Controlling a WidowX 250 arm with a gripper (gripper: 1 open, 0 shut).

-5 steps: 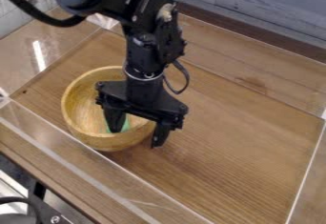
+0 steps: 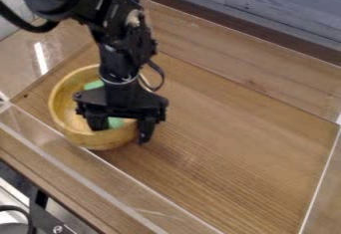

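My black gripper is open and pointed down over the right rim of a yellow bowl on the left of the wooden tray, with one finger outside it. A green object lies in the bowl, mostly hidden behind the gripper. Whether the fingers touch it cannot be told.
The wooden surface is clear to the right and behind the bowl. A low wall runs along the back, and a pale edge borders the near left.
The gripper has shifted left since about a second ago.
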